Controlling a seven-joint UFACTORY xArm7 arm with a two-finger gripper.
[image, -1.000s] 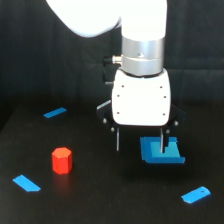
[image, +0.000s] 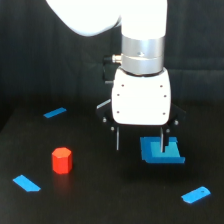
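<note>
My gripper (image: 140, 150) hangs right of the middle in the camera view, pointing down. Its two thin fingers stand wide apart, and I see nothing held between them. Just behind or below the right finger is a blue square (image: 149, 156) with a lighter blue patch in its middle; whether the finger touches it I cannot tell. The gripper's white hand hides what lies directly behind it. A red six-sided block (image: 62, 160) stands on the dark table at the left, well apart from the gripper.
Blue strips lie flat on the table: one strip at the back left (image: 55, 113), one at the front left (image: 26, 184) and one at the front right (image: 196, 195). The dark table (image: 110, 195) is bare in the front middle.
</note>
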